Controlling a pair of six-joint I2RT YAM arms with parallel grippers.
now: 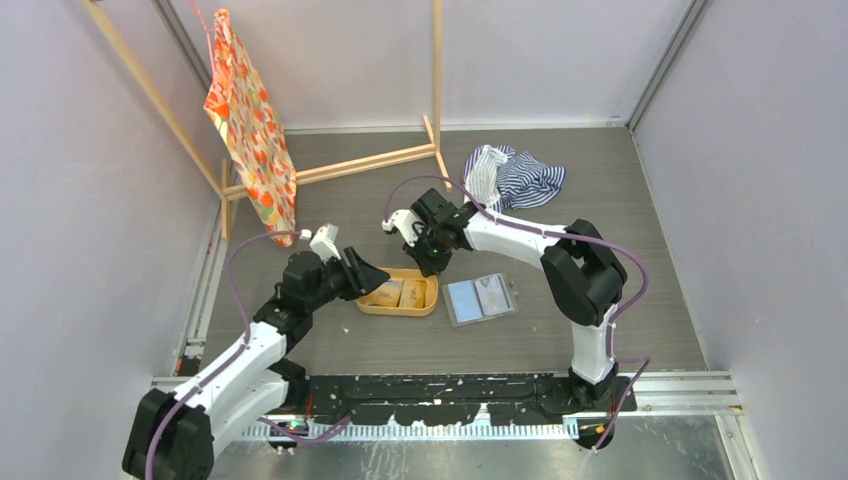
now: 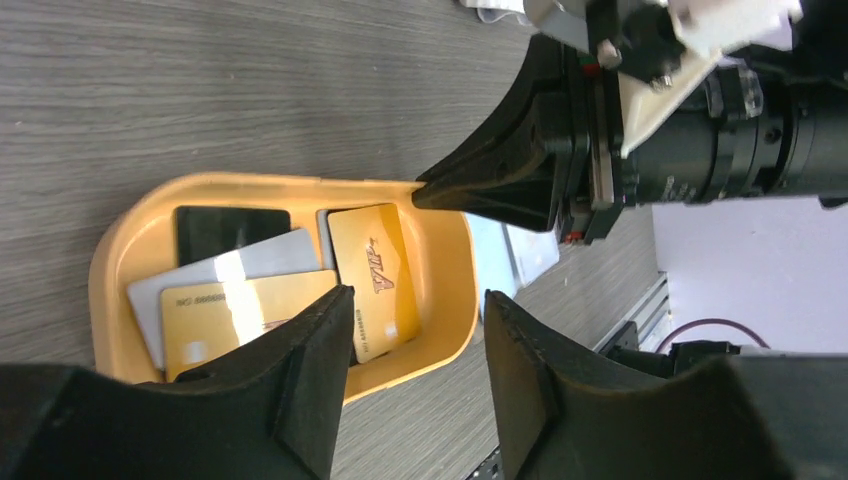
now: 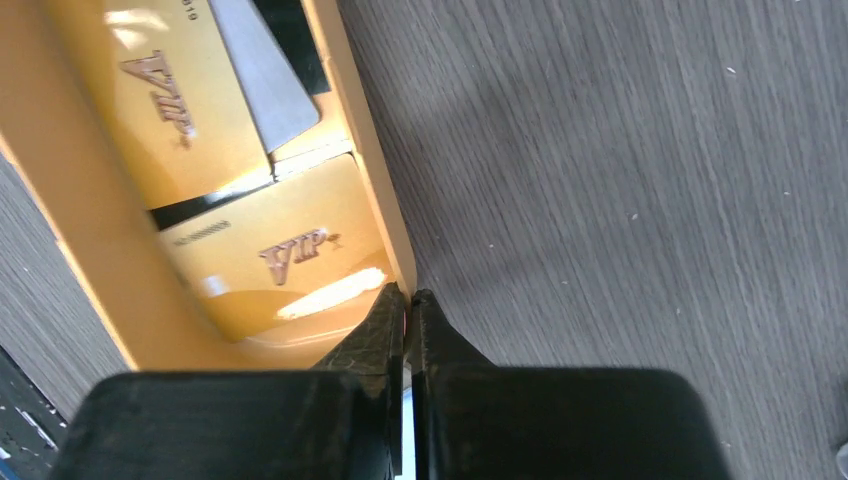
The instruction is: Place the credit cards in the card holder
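Note:
An orange tray holds gold VIP cards, silver cards and a black card. My right gripper is shut on the tray's rim at its right end. My left gripper hangs just over the tray's left end, part open with nothing between its fingers. The card holder, clear with light blue and pale pockets, lies right of the tray.
A wooden rack with a patterned cloth stands back left. A striped cloth lies back right. Table floor is clear around the holder.

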